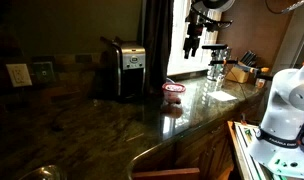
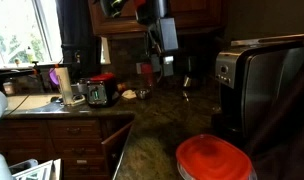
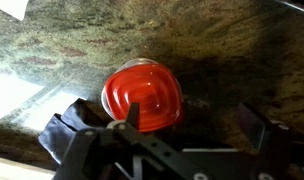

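Observation:
A round container with a red lid [image 1: 174, 88] stands on the dark stone counter. From above, the red lid [image 3: 142, 95] fills the middle of the wrist view, just left of centre. It sits large at the bottom of exterior view 2, as a red lid [image 2: 214, 157]. My gripper is open, its two dark fingers wide apart, with nothing held. The left finger overlaps the lid's lower part in that view, while the right one is over bare counter. Exterior view 1 has the gripper [image 1: 191, 47] high above the counter, clear of the container.
A coffee machine [image 1: 130, 70] stands against the wall near the container. A dark cloth [image 3: 68, 126] lies beside the lid near the counter edge. Across the room, a toaster [image 2: 99, 92] sits on the other worktop. Much of the counter [image 1: 102, 130] is bare.

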